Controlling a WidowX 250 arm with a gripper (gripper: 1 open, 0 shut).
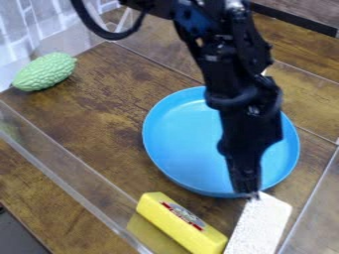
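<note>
The dark robot arm reaches down over a blue bowl (179, 139) in the middle, its gripper (247, 187) low at the bowl's near right rim, just above a white speckled block (259, 228). Whether the fingers hold anything is hard to see; they are dark and partly overlap. A yellow block (179, 224) with a red and dark label lies in front of the bowl, left of the white block.
A green bumpy toy (44, 72) lies at the back left of the wooden table (86, 134). The left and back middle of the table are clear. Transparent edges border the front left and right.
</note>
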